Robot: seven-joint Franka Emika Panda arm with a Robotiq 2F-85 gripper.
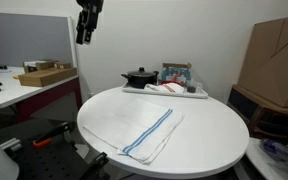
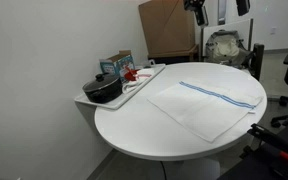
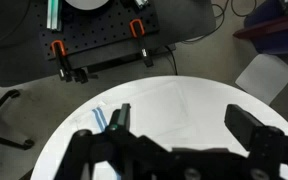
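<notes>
A white cloth (image 1: 134, 122) with a blue stripe near one side lies spread fairly flat on the round white table (image 1: 206, 140). From the other side, the cloth (image 2: 206, 108) covers the part of the table nearest the robot base. High above the table, well clear of the cloth, hangs my gripper (image 1: 84, 36). In the wrist view my gripper stands open, its dark fingers wide apart and nothing held between them. Part of the cloth (image 3: 154, 115) shows below it, with the blue stripe at the left.
At the table's far edge, a white tray (image 2: 84, 99) holds a black lidded pot (image 2: 104, 88), a red-and-white cloth (image 2: 140, 75) and a colourful box (image 2: 116, 64). Bare tabletop lies between tray and cloth. Cardboard boxes (image 1: 46, 75) stand on a side table.
</notes>
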